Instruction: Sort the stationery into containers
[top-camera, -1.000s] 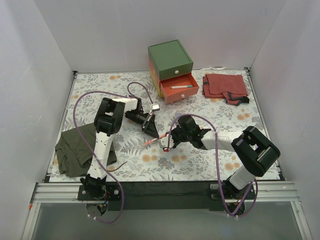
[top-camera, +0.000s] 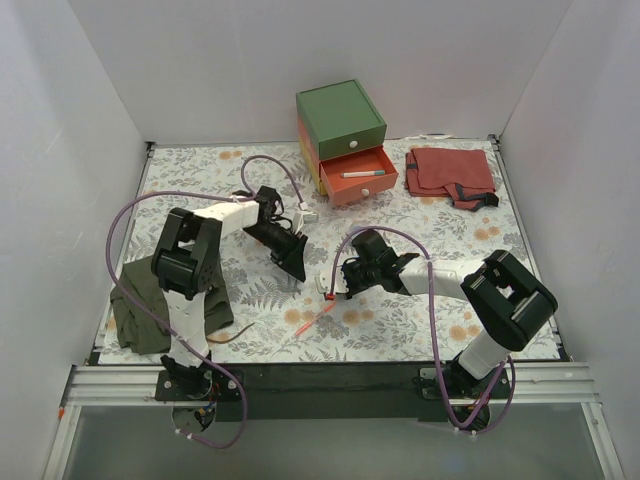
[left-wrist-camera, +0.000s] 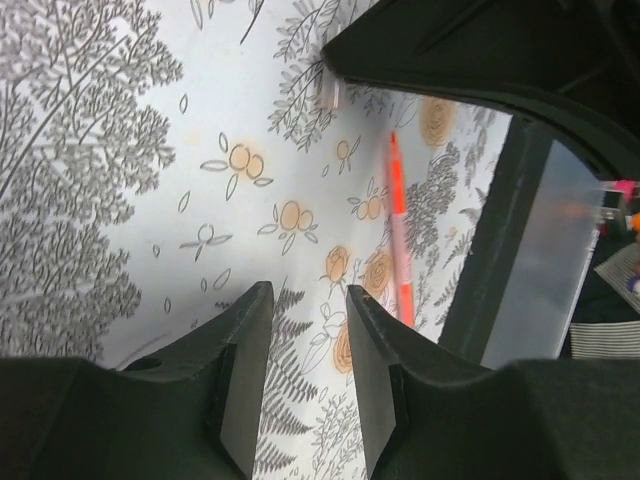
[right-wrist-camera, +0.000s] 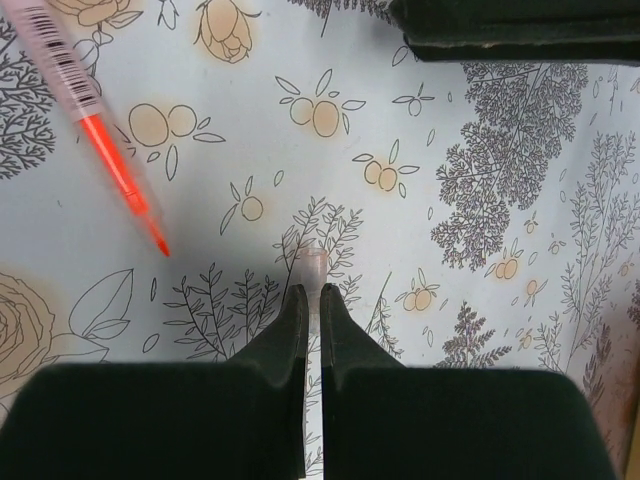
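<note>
An orange pen (top-camera: 317, 322) (left-wrist-camera: 400, 240) (right-wrist-camera: 110, 150) lies on the patterned cloth at the front middle. My right gripper (top-camera: 337, 280) is shut on a pale, slim pen-like item (right-wrist-camera: 313, 262), right of the orange pen. My left gripper (top-camera: 298, 272) is up and to the left of the orange pen, fingers slightly apart with nothing seen between them. An open red drawer (top-camera: 350, 190) below a green drawer unit (top-camera: 340, 115) holds a pale marker (top-camera: 362, 174).
A folded red cloth (top-camera: 445, 170) lies back right; dark green cloth (top-camera: 140, 310) lies at the left. A thin brown item (top-camera: 233, 334) lies near the front left edge.
My left gripper has pulled back to the left, and the orange pen now lies lower on the table, clear of it. The right gripper has shifted only slightly.
</note>
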